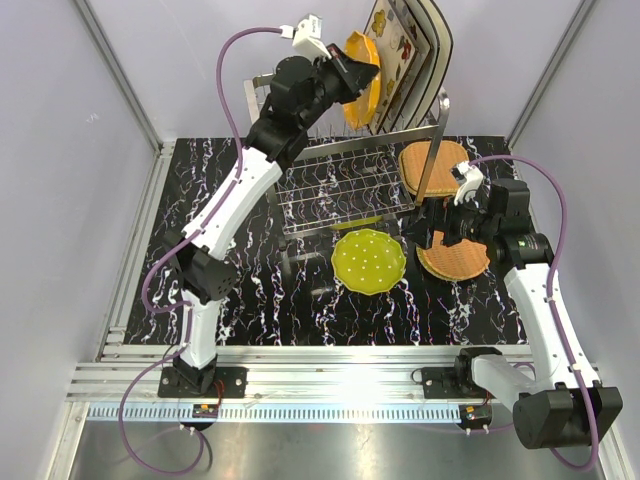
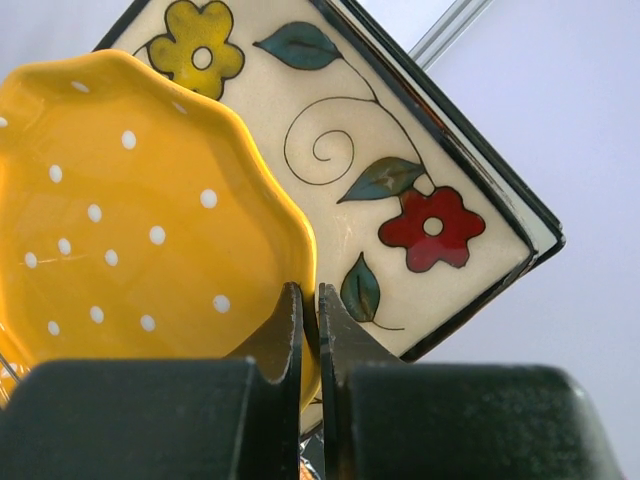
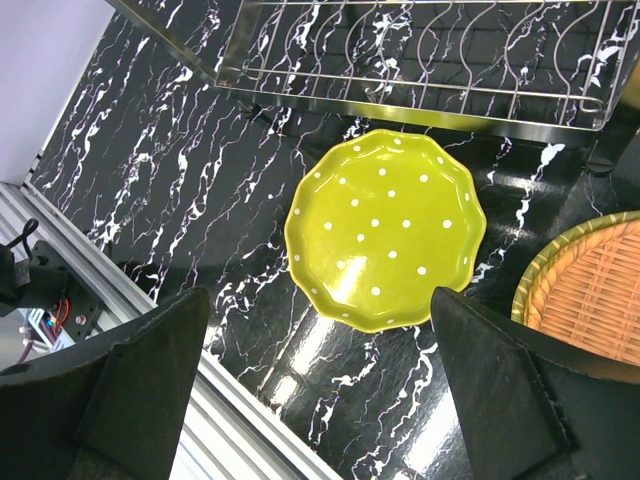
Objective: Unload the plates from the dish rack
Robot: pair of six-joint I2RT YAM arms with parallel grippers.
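A yellow plate with white dots (image 2: 150, 200) stands on edge in the upper part of the metal dish rack (image 1: 345, 148). My left gripper is shut on its rim, one finger on each side. Right behind that plate are a square flowered tray (image 2: 330, 120) and other upright boards, on the right in the top view. On the dark counter in front of the rack lies a green dotted plate (image 3: 385, 230), flat and face up. Above the counter's right part hangs my right gripper, open and empty, its fingers wide apart.
Woven mats lie to the right, one (image 1: 455, 255) in front and another (image 1: 433, 167) behind the rack's right post. The rack's lower tier (image 1: 335, 190) looks empty. Bare marble counter (image 1: 240, 300) shows left of the green plate.
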